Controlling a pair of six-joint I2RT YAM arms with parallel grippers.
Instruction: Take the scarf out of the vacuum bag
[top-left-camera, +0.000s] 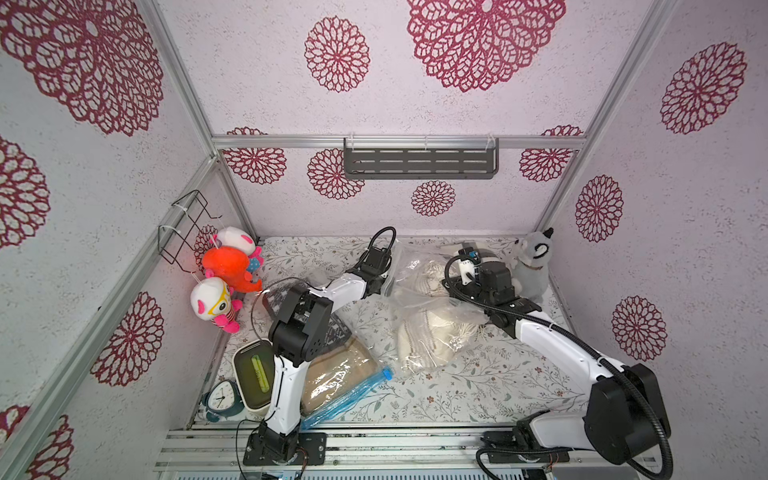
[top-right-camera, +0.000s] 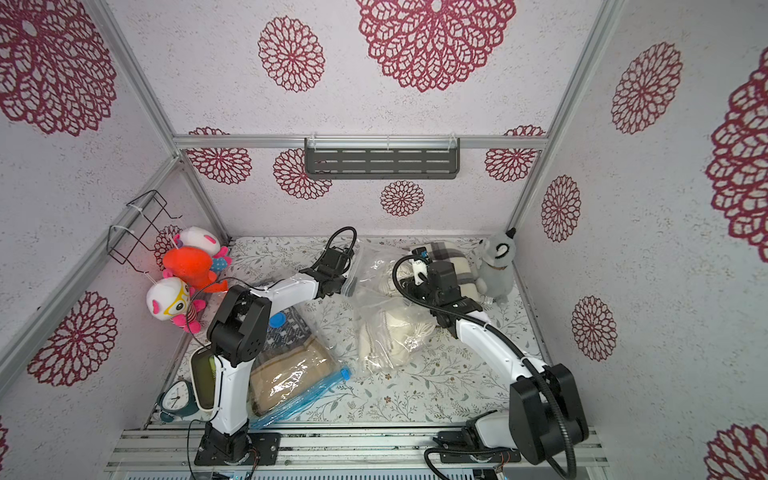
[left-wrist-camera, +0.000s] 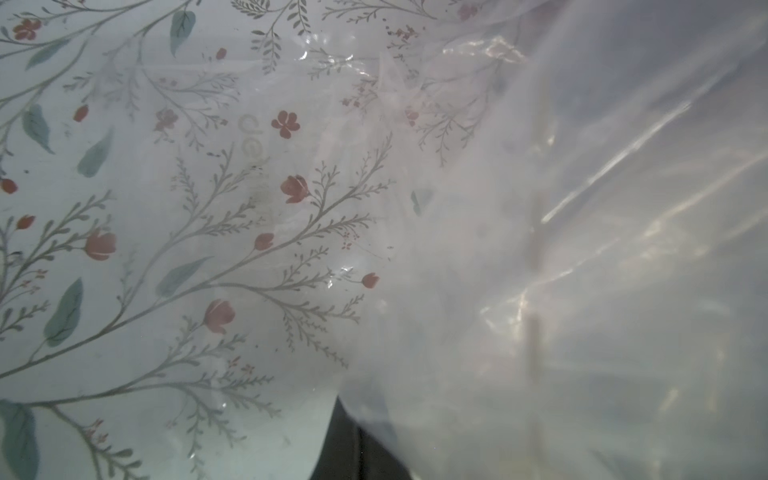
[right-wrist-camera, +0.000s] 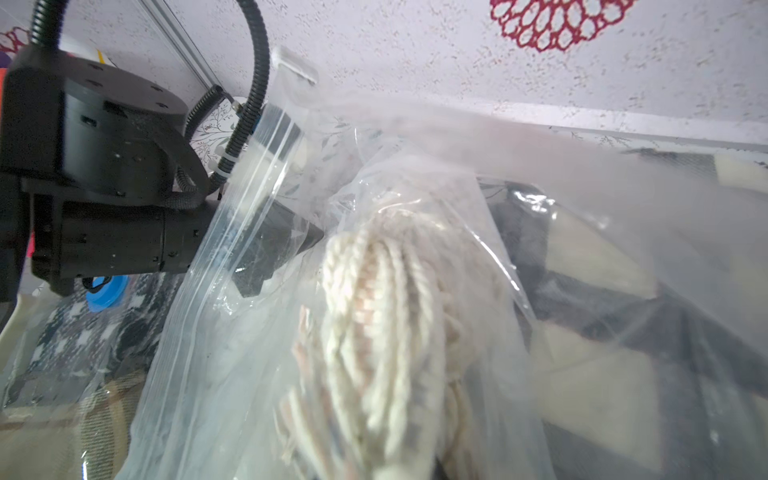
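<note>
A cream fringed scarf (top-left-camera: 425, 340) (top-right-camera: 388, 336) lies inside a clear vacuum bag (top-left-camera: 412, 268) (right-wrist-camera: 208, 352) in the middle-right of the table. My left gripper (top-left-camera: 380, 284) is at the bag's left side, shut, with the film draped over its fingertips in the left wrist view; nothing more shows between them. My right gripper (top-left-camera: 460, 288) is over the bag, shut on cream tasselled scarf material (right-wrist-camera: 376, 344), with plastic film round it; its fingers are mostly hidden.
A plaid cloth (top-right-camera: 456, 252) lies behind the right gripper, beside a grey plush toy (top-left-camera: 532, 272). At left are plush toys (top-left-camera: 232, 264), a packed bag (top-left-camera: 336, 372), a tray (top-left-camera: 244, 368) and a clock (top-left-camera: 223, 397). The front right is clear.
</note>
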